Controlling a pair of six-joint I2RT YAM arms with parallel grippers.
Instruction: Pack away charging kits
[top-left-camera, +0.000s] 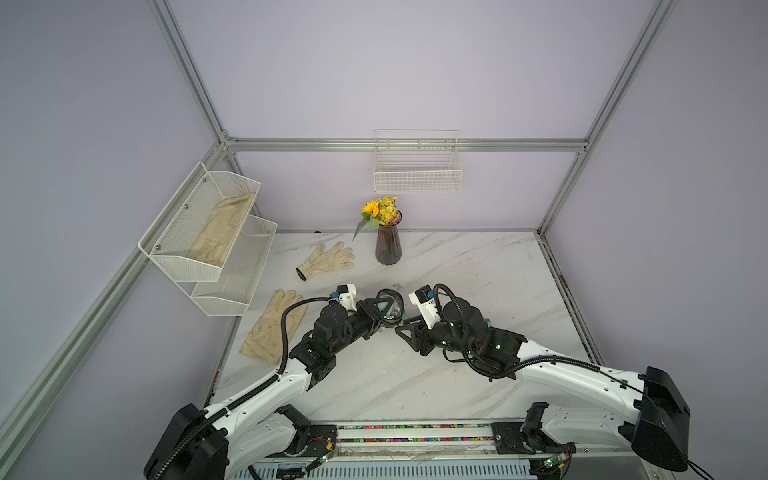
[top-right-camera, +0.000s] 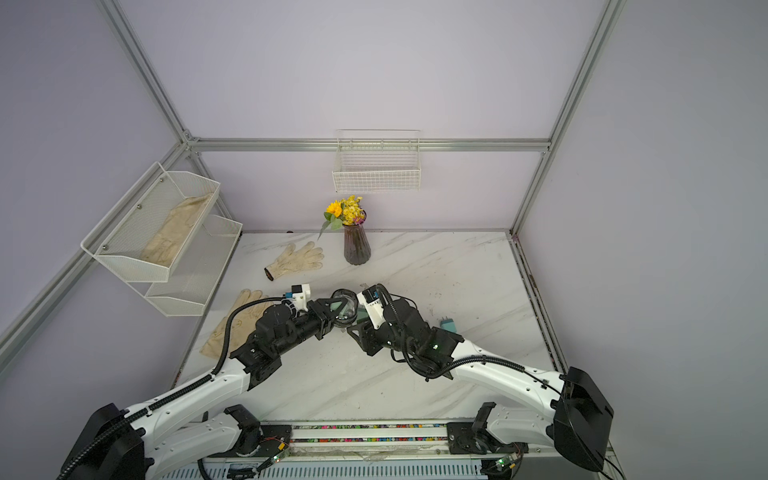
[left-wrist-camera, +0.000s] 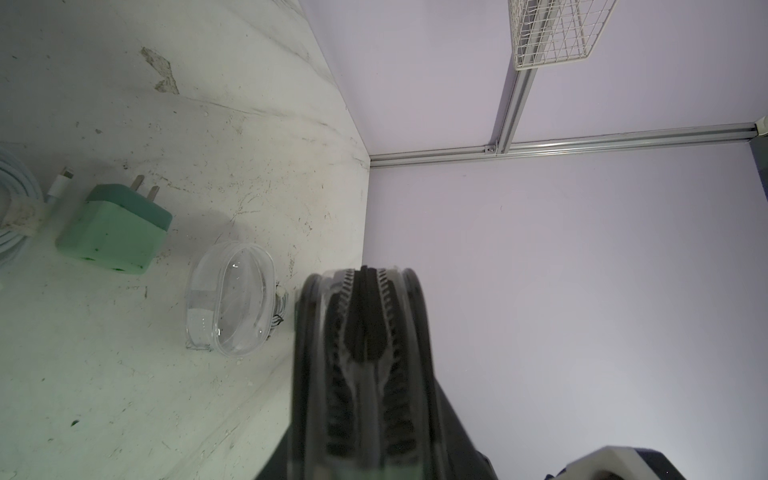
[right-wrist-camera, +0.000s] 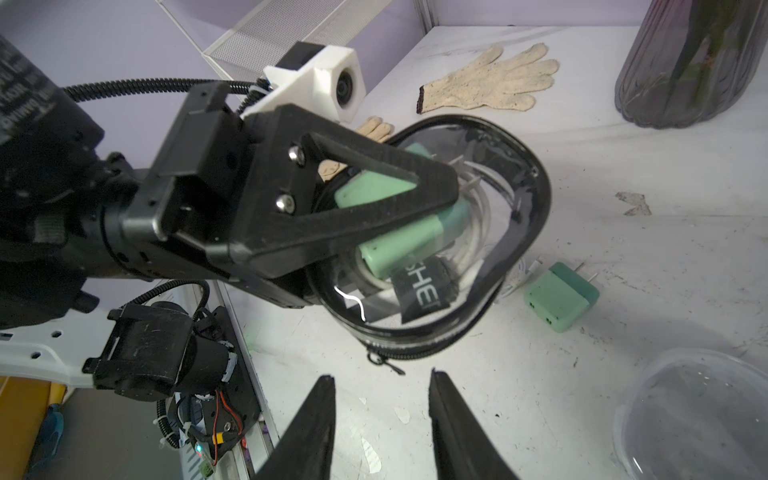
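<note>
In the right wrist view, a clear pouch (right-wrist-camera: 512, 172) with black edging hangs in the air, my left gripper shut on its side. Inside it show a green charger (right-wrist-camera: 404, 244) and a white coiled cable (right-wrist-camera: 480, 228). A small black zip pull (right-wrist-camera: 386, 364) dangles from its lower edge. Just below, my right gripper stands partly open, a gap between its fingers and nothing in it. On the table lie another green charger (left-wrist-camera: 116, 228), a coiled white cable (left-wrist-camera: 14, 204) and an empty-looking clear case (left-wrist-camera: 232, 297).
A flower vase (top-left-camera: 388, 244) stands at the back. Gloves (top-left-camera: 326, 260) lie at the left. White mesh shelves (top-left-camera: 240, 272) hang on the left wall, a wire basket (top-left-camera: 417, 177) at the back. The table's front is clear.
</note>
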